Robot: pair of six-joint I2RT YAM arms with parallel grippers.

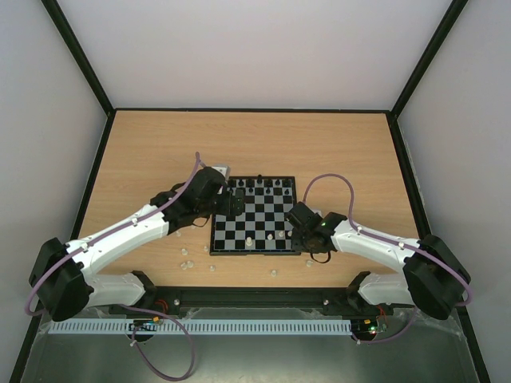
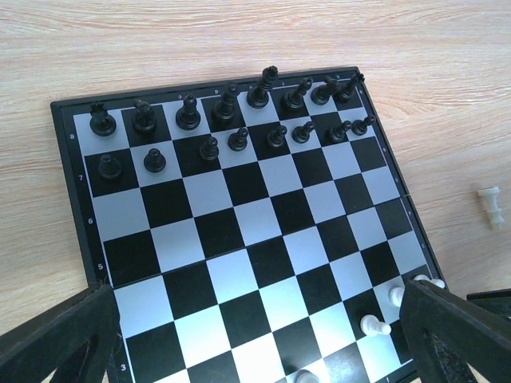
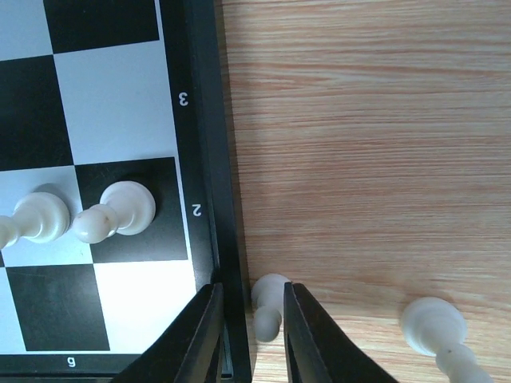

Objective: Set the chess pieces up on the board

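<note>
The chessboard (image 2: 263,231) has its black pieces (image 2: 227,104) standing in two rows along the far side. On its near part stand a few white pieces, among them a white pawn (image 3: 120,211) near the board's edge and another (image 3: 40,217) beside it. My left gripper (image 1: 238,204) is open over the board's left part, nothing between its fingers. Low beside the board's right edge, my right gripper is part open. A small white piece (image 3: 267,307) shows between its fingertips, nearer the right one; I cannot tell whether they touch it.
Another white piece (image 3: 435,331) is on the wood to the right of that gripper. A white rook-like piece (image 2: 491,206) lies on the table right of the board. Several white pieces (image 1: 187,264) are scattered near the table's front left. The far table is clear.
</note>
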